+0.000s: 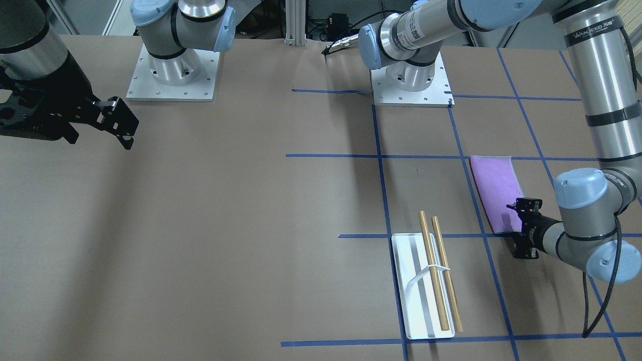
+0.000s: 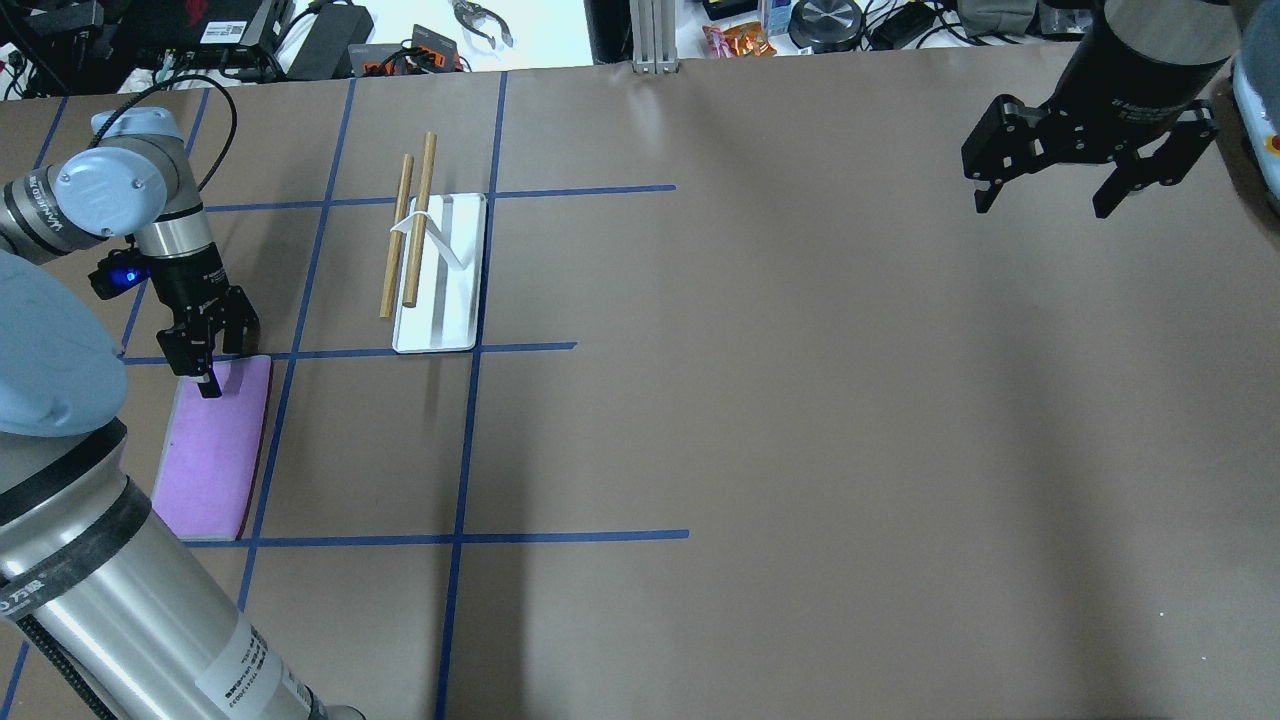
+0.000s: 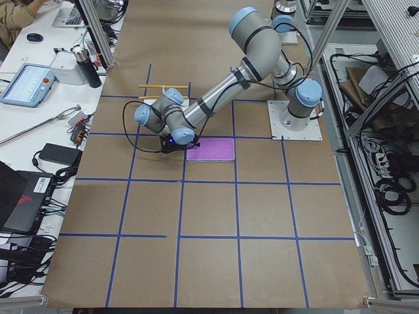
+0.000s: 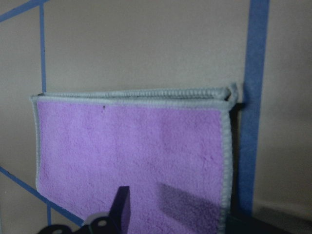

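A folded purple towel [image 1: 494, 189] with pale grey edging lies flat within the blue tape grid; in the left wrist view the towel [image 4: 131, 151] fills much of the picture. My black gripper [image 1: 510, 222] is low at the towel's end nearest the white tray. In the top view the gripper [image 2: 216, 360] overlaps that end of the towel [image 2: 216, 468]; one finger shows over it in the wrist view. I cannot tell whether it touches, or how far apart the fingers stand.
A white tray [image 1: 416, 301] holds two wooden sticks [image 1: 454, 301] on a white rest. A second black gripper [image 1: 114, 120] hangs over the clear left half of the table. Other arm bases stand at the back.
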